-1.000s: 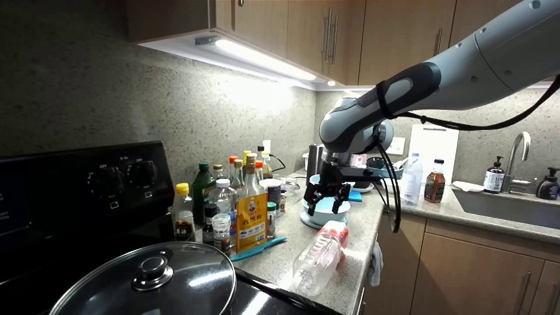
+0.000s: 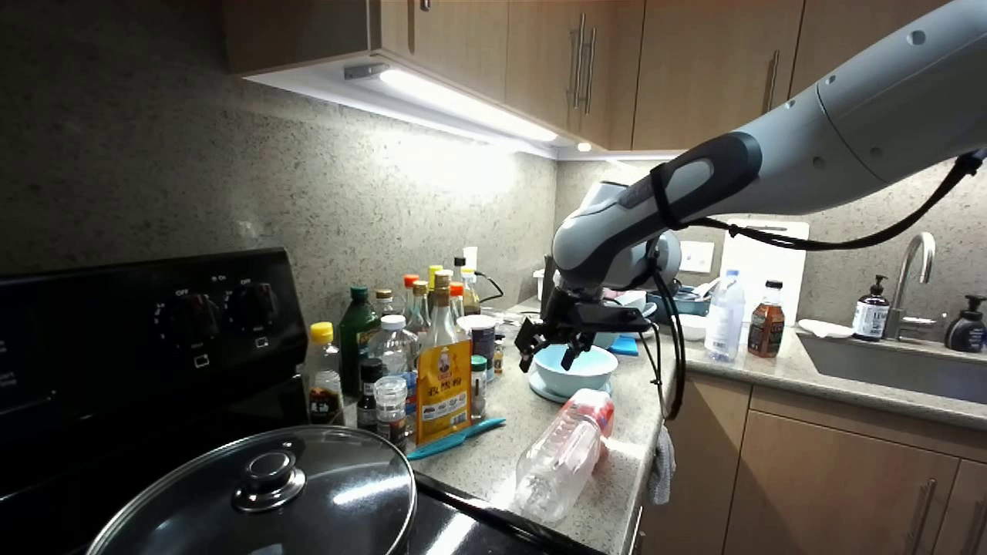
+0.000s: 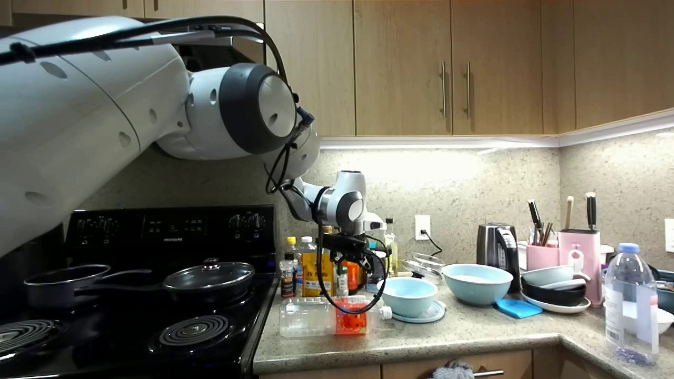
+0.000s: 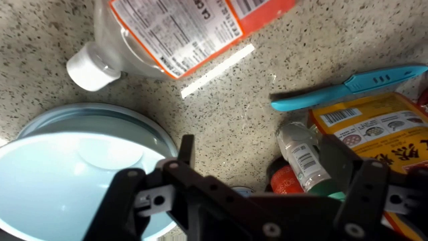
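Note:
My gripper stands open in the wrist view, its two dark fingers wide apart with countertop, a spice jar and a red-capped bottle between them. One finger overlaps the edge of a light blue bowl (image 4: 60, 180); the other covers part of a green-capped spice jar (image 4: 307, 160) and the yellow packet (image 4: 365, 124). In exterior view 1 the gripper (image 2: 548, 356) hangs above and in front of the bowl (image 2: 575, 368), to its left, toward the backsplash. A clear bottle (image 2: 560, 462) with a red label lies on its side on the counter, its white cap (image 4: 90, 68) near the bowl. A turquoise knife (image 4: 333, 90) lies beside the packet.
Upright bottles (image 2: 358, 328) and jars crowd the backsplash beside the stove. A lidded pan (image 2: 268, 499) sits on the stove. A larger blue bowl (image 3: 478, 283), a kettle (image 3: 497, 252) and a pink knife block (image 3: 581, 265) stand farther right. Bare counter (image 4: 228, 116) shows between bottle and jars.
The arm has shifted left in exterior view 1, toward the backsplash and the condiment bottles. The gripper now sits slightly higher and more tilted. The bottle, bowl and knife have stayed put.

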